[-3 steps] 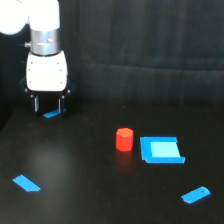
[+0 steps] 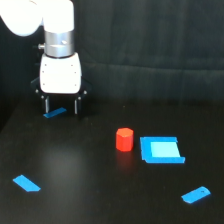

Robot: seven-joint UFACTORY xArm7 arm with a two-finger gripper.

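Observation:
A red block with a hexagonal outline stands on the black table right of the middle. To its right lies a pale square bordered with blue tape. At the upper left my gripper hangs below the white arm, well apart from the block. Its two fingers are spread wide, and nothing shows between them.
Strips of blue tape mark the table at the left front, at the right front and below the gripper. A dark curtain closes off the back. Much of the table's middle and front is bare.
The arm and gripper have shifted to the right and slightly lower. Block, taped square and tape strips are where they were.

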